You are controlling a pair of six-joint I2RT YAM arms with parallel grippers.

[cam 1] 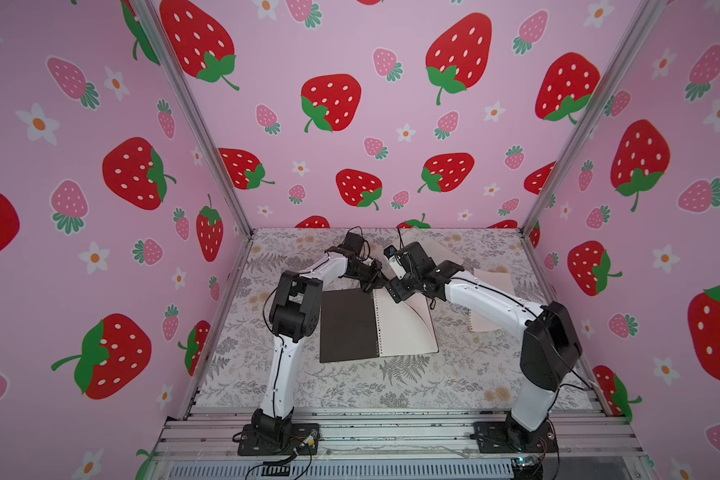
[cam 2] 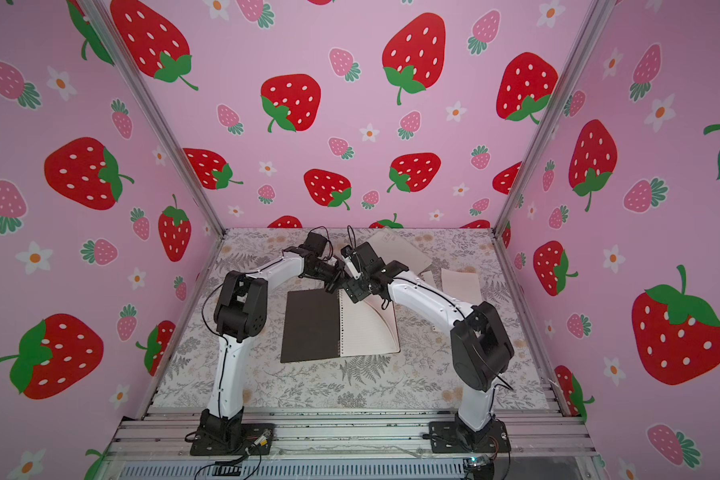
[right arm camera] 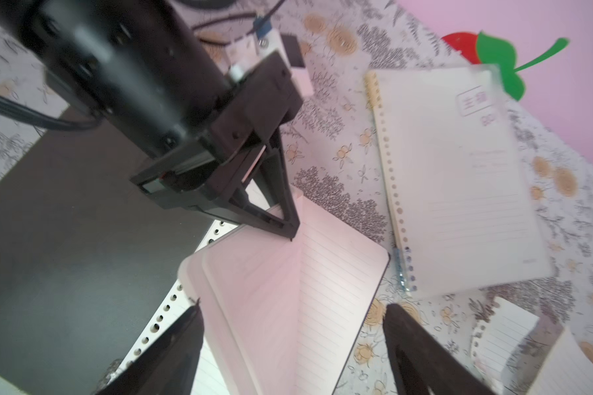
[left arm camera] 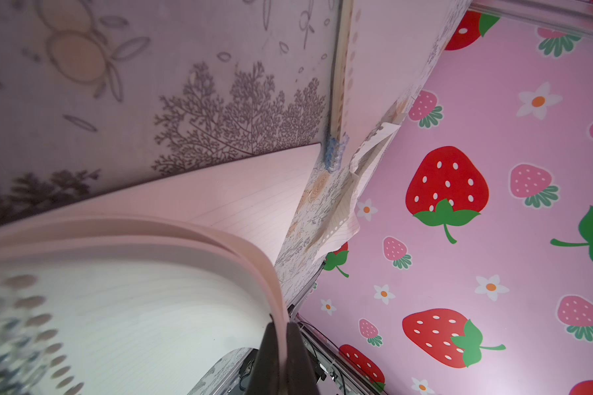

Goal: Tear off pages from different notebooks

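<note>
An open spiral notebook (cam 1: 400, 336) lies mid-table, its dark cover (cam 2: 310, 324) to the left, its lined pages to the right. My left gripper is shut at the top of the page beside the spiral, on a lifted, curled page that also fills the lower left wrist view (left arm camera: 125, 302). My right gripper hangs open just above that page, nothing seen between its fingers.
A second spiral notebook with a translucent cover (right arm camera: 458, 177) lies behind. Loose torn paper (right arm camera: 566, 368) lies near it, and another pale notebook or sheet (cam 1: 492, 284) at the right. The front table strip is clear.
</note>
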